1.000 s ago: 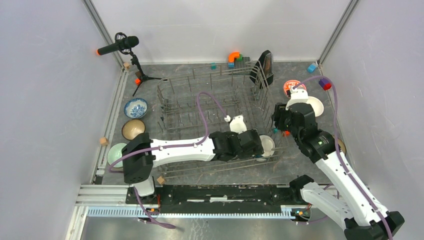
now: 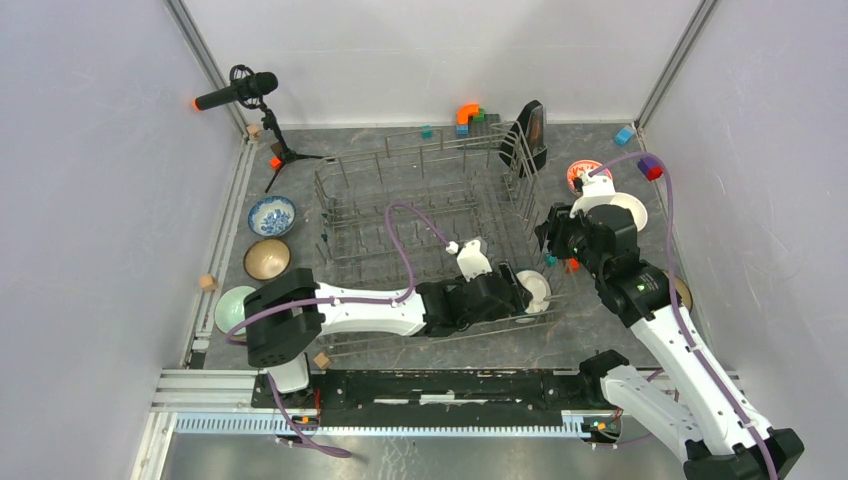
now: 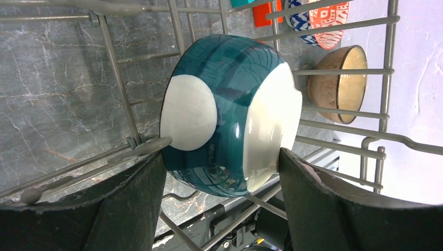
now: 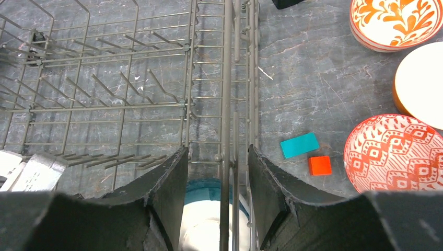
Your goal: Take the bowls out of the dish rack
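A teal bowl with white patches (image 3: pixel 230 117) sits tilted in the front right corner of the wire dish rack (image 2: pixel 345 190). My left gripper reaches it from the left, its fingers apart with one at each side of the bowl's lower part; whether both press on it is unclear. From above, the bowl (image 2: pixel 535 288) shows partly behind that gripper (image 2: pixel 522 290). My right gripper is shut on the rack's right side, with upright-looking wires running between its fingers. The teal bowl's white inside (image 4: pixel 201 225) shows below those fingers.
Left of the rack stand a blue-patterned bowl (image 2: pixel 272 216), a tan bowl (image 2: pixel 267 259) and a green bowl (image 2: pixel 234 308). Red-patterned bowls (image 4: pixel 399 157) and a white one (image 4: pixel 423 86) are on the right. A microphone stand (image 2: pixel 285 150) occupies the back left.
My left gripper has shifted slightly and is still by the teal bowl. The right arm moved slightly left. The bowl stays in the rack corner.
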